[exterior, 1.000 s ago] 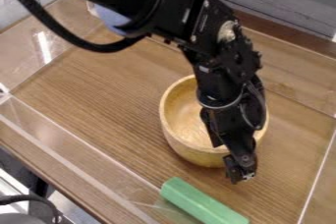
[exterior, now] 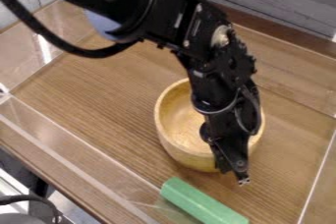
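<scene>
A cream-yellow bowl (exterior: 179, 122) rests on the wooden surface in the camera view. My black gripper (exterior: 230, 164) reaches down over its right front part, fingertips at the rim, and is shut on the bowl, though the arm hides much of the contact. A green block (exterior: 202, 201) lies in front of the bowl at the bottom of the view.
The wooden table (exterior: 98, 98) is clear to the left of the bowl. A transparent edge runs along the left and front, and a pale wall (exterior: 285, 10) stands at the back.
The arm and gripper have shifted slightly left at the bowl's front right, and the bowl has moved a little left with them. The green block has not moved.
</scene>
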